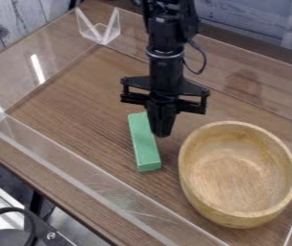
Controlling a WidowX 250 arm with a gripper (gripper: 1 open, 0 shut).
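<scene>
A green rectangular block [145, 144] lies flat on the wooden table, left of a round wooden bowl [238, 183]. My black gripper [164, 123] hangs from above, just over and behind the block's far end, its tips pointing down. Nothing shows between its fingers; it appears shut.
The tan bowl fills the front right. A clear angular plastic piece [100, 27] is at the back left. The left part of the table [65, 101] is bare. Cables lie at the lower left, beyond the table edge.
</scene>
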